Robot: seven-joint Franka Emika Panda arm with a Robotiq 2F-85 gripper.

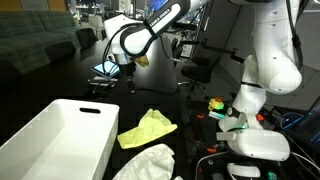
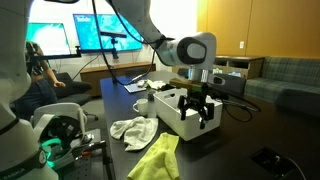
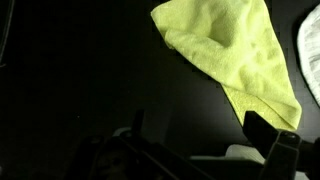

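My gripper [image 1: 117,78] is open over the dark table, its two fingers spread and nothing between them. In the other exterior view the gripper [image 2: 194,112] appears in front of the white bin [image 2: 166,112]. A yellow cloth [image 1: 146,128] lies loosely spread on the table, nearer the robot base than the gripper is. From the wrist, that yellow cloth [image 3: 235,45] fills the upper right, while bare black tabletop lies between the fingertips. A crumpled white cloth [image 1: 148,163] rests beside the yellow one; only its edge enters the wrist view at the right.
The large white bin [image 1: 62,140] looks empty inside from exterior view 1. A tablet-like device [image 1: 103,70] lies behind the gripper, partly covered by it. Small dark items [image 2: 276,160] and cables are on the table. Open tabletop surrounds the yellow cloth.
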